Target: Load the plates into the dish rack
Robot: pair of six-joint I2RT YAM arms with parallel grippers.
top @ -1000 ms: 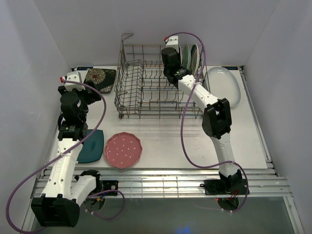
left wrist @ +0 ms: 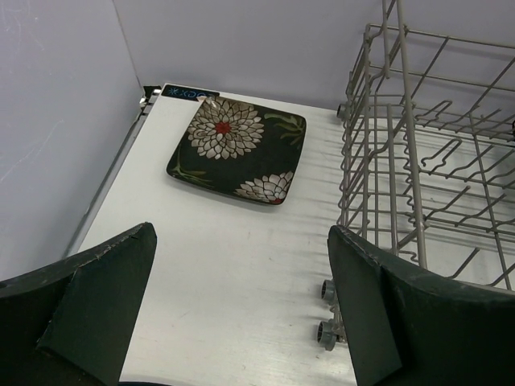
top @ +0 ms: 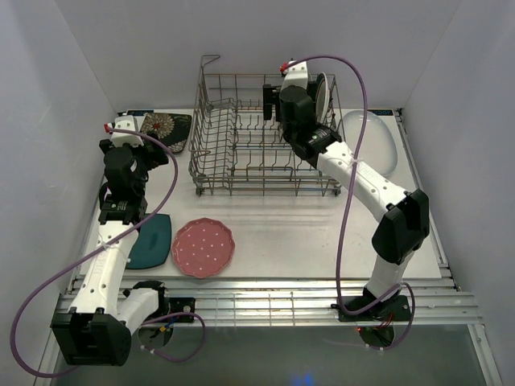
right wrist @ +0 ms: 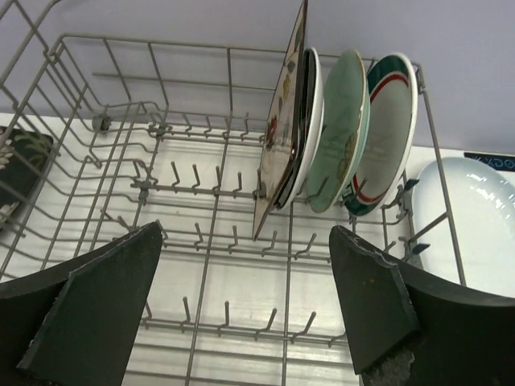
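Several plates stand upright on the right side of the dish rack (top: 241, 185): a patterned one (right wrist: 278, 137), a green one (right wrist: 330, 161) and a red-rimmed one (right wrist: 386, 121) among them. My right gripper is open above the rack in front of them, empty. My left gripper is open at the rack's left, with a dark floral plate (left wrist: 245, 145) lying on the table beyond it. A pink dotted plate (top: 203, 247) and a teal plate (top: 149, 245) lie in front of the rack; a white plate (top: 370, 149) lies to its right.
The rack's left and middle slots are empty. Bare table shows at the front right. Walls (top: 451, 201) close in the table at back and sides, and cables from both arms loop over the workspace.
The right arm has swung rightward at its elbow, and its gripper has risen and shifted slightly right above the rack. The left arm has moved only slightly.
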